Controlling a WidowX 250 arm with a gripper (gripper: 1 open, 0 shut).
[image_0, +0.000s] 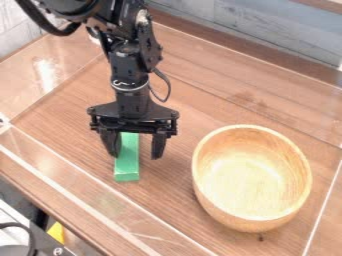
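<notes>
My gripper (134, 142) hangs open over a green rectangular block (127, 165) lying lengthwise on the wooden table. Its fingers are low, on either side of the block's far part; whether they touch it is unclear. The far end of the block is hidden behind the gripper.
A large pale wooden bowl (251, 178) stands to the right of the block. The table (234, 85) is clear behind the bowl and to the left. Its front-left edge runs near the block, with cables and some yellow item beyond it.
</notes>
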